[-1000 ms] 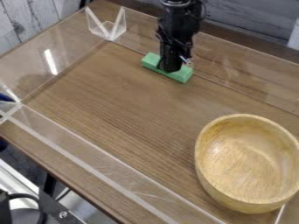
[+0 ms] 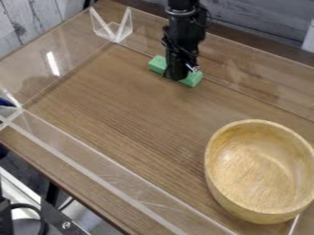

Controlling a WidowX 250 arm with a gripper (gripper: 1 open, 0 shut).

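A green block [image 2: 159, 64] lies on the wooden table at the upper middle. My black gripper [image 2: 178, 68] comes down from the top and sits low over the block, covering its middle; the gripper is shut, and whether anything is between its fingers is hidden.
A large tan bowl [image 2: 259, 130] occupies the lower right. A clear angular object [image 2: 112, 26] sits at the back left. Clear strips [image 2: 73, 158] run along the table's left side. The middle of the table is bare.
My gripper has moved down onto the green block over the last second, covering more of it. The block has barely moved.
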